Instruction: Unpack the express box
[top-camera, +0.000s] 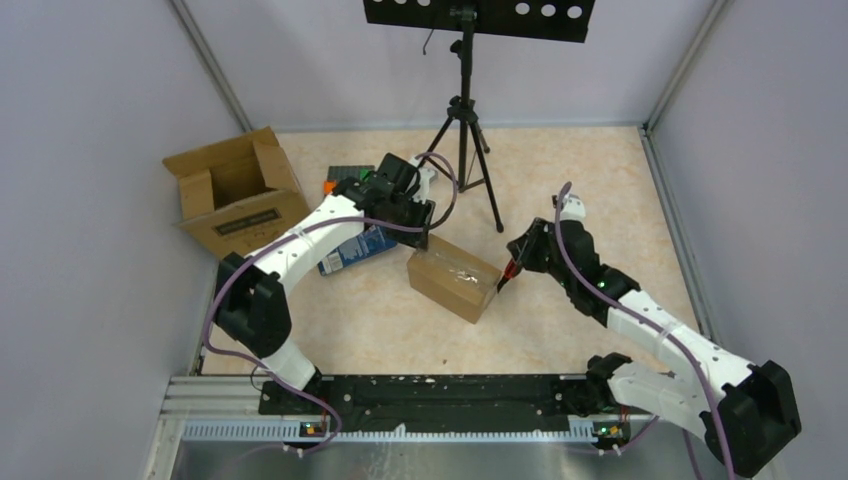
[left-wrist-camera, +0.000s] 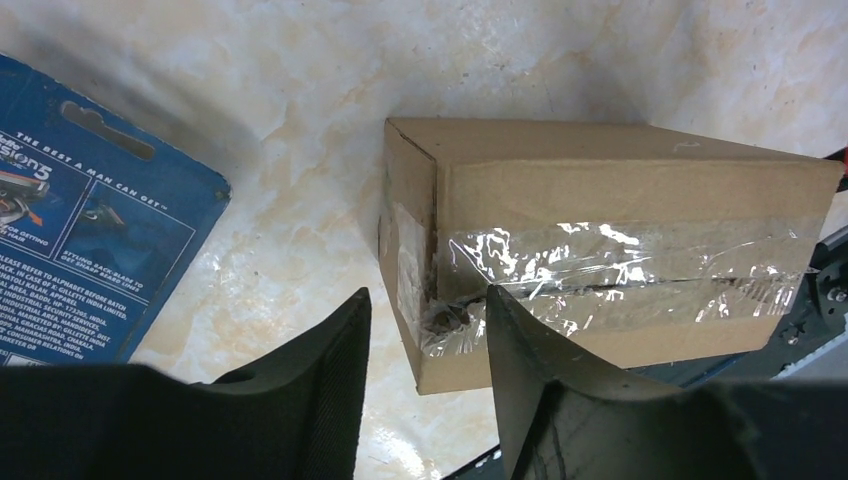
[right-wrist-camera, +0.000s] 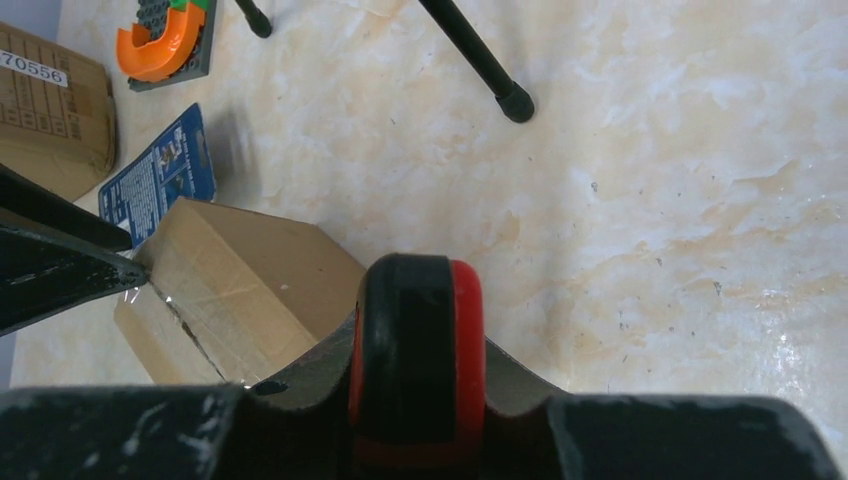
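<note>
A closed brown cardboard box (top-camera: 455, 283) lies on the table, clear tape (left-wrist-camera: 600, 270) running along its top seam. The tape is torn at the end nearest my left gripper, where a small hole shows. That gripper's fingers stand apart with nothing gripped between them, over this end of the box. At the opposite end, my right gripper (top-camera: 518, 262) is shut on a red and black tool (right-wrist-camera: 415, 350), probably a cutter. The tool points down beside the box's right end; its tip is hidden in the right wrist view.
An open, larger cardboard box (top-camera: 245, 195) stands at the back left. A blue printed package (top-camera: 355, 250) lies beneath the left arm, near a grey and orange toy piece (right-wrist-camera: 165, 45). A black tripod stand (top-camera: 463, 115) is behind; the right side is clear.
</note>
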